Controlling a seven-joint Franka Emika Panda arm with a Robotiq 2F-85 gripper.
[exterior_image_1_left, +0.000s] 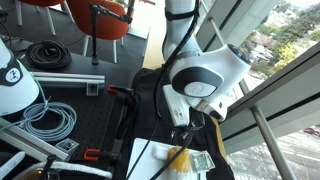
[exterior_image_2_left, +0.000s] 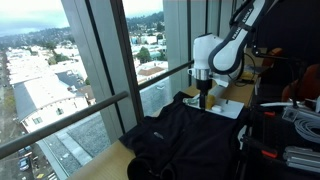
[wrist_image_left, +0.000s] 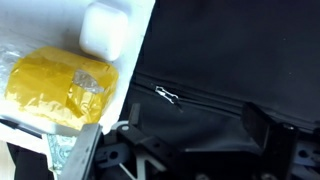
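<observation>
My gripper stands open over the black cloth in the wrist view, its two fingers wide apart with nothing between them. Below the gap lies a small silvery, pen-like thing on the cloth. Left of the gripper, a yellow wrapped package and a small white block rest on a white sheet or tray. A pale green-grey dollar bill is partly cut off at the lower left. In exterior view 1 the arm's end hangs just behind the yellow package.
Beside a window and its rail, the black cloth has bare room. A dark bench with coiled grey cable and metal bars stands at the left in exterior view 1. Orange chairs are behind it.
</observation>
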